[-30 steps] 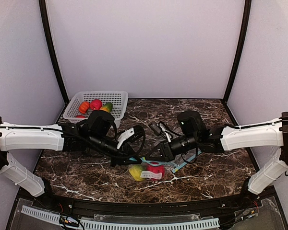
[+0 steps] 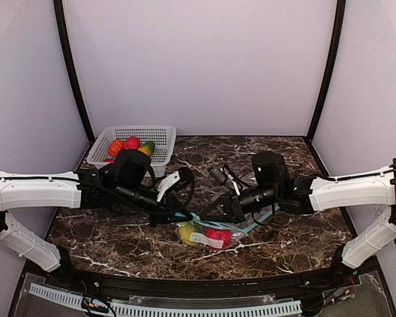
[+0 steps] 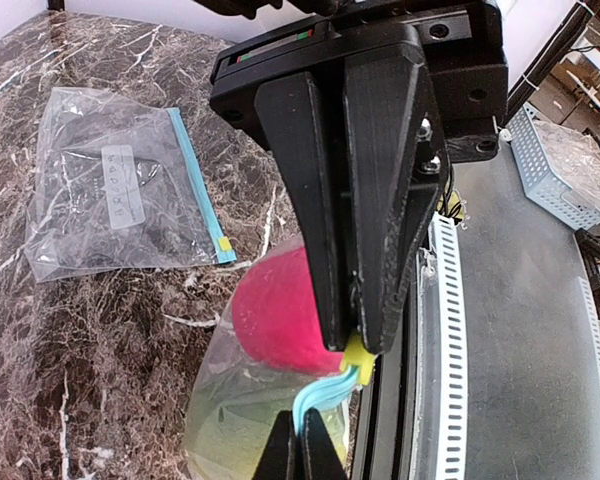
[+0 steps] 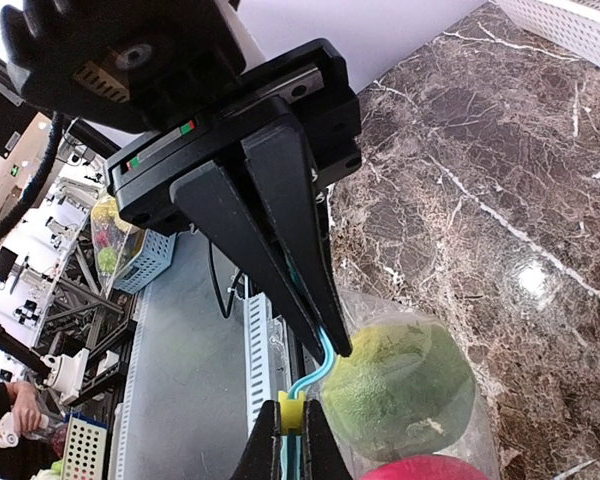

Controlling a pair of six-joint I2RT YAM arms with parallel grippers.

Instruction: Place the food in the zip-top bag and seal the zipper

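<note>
The zip bag (image 2: 206, 234) holds a yellow-green food (image 4: 400, 380) and a red one (image 3: 285, 310), hanging below both grippers near the table's front. My left gripper is shut on the bag's cyan zipper strip (image 3: 323, 390), left of the right gripper in the top view. My right gripper is shut on the yellow slider (image 4: 290, 405) on that zipper. The strip bends between the two grippers. Whether the zipper is sealed cannot be told.
A white basket (image 2: 165, 132) with several foods stands at the back left. Another flat bag (image 3: 80, 190) with a cyan zipper lies to the right beneath the right arm. The table (image 2: 105, 251) is clear at front left.
Both arms have shifted outward, apart from each other, the left one leftward and the right one rightward, and the strip between them is longer. The bag has moved slightly.
</note>
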